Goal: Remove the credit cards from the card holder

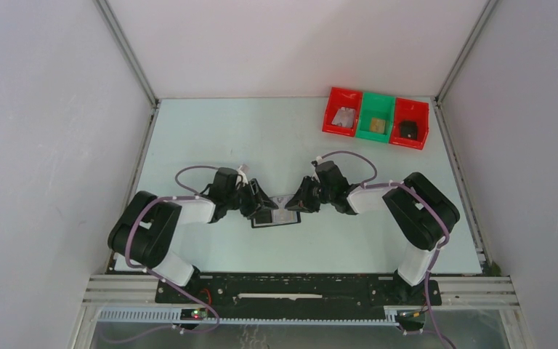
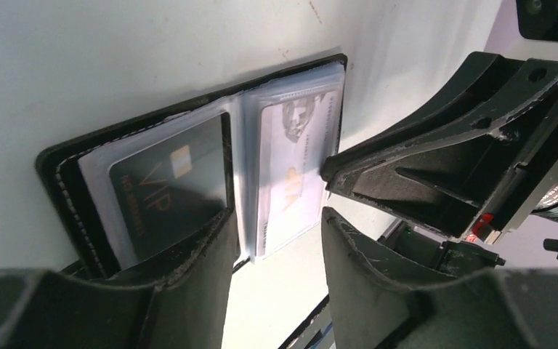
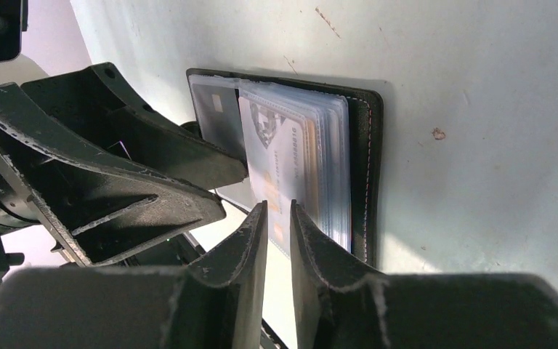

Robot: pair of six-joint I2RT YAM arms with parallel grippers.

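An open black card holder (image 1: 276, 222) lies on the table between my grippers. Its left half shows a dark VIP card (image 2: 171, 193) in a clear sleeve; the other half has a stack of sleeves with a white card (image 3: 276, 167). In the left wrist view my left gripper is part open over the holder, its fingertips near the middle and white card. My right gripper is over the white card's lower part, fingertips a narrow gap apart, nothing visibly held. The other gripper's dark body enters each wrist view beside the holder.
Three bins, red (image 1: 345, 94), green (image 1: 378, 102) and red (image 1: 410, 107), stand at the back right, with small items inside. The table behind and in front of the arms is clear.
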